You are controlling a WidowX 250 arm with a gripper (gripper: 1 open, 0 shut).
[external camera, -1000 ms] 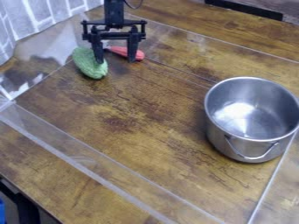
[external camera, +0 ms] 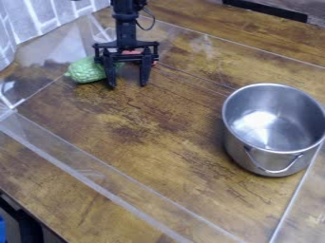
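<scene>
A black gripper hangs low at the upper left of the table, over a green vegetable-like object, with its fingers spread around or just beside it. A small red object lies behind the fingers, mostly hidden. Whether the fingers touch or hold the green object cannot be made out. A large steel pot stands empty at the right.
The wooden table is clear in the middle and front. Clear plastic strips run along its left and front, and a pale patterned sheet stands at the back left.
The gripper has moved lower and slightly toward the front, now covering more of the red object. The green object sits a little differently, turned more sideways.
</scene>
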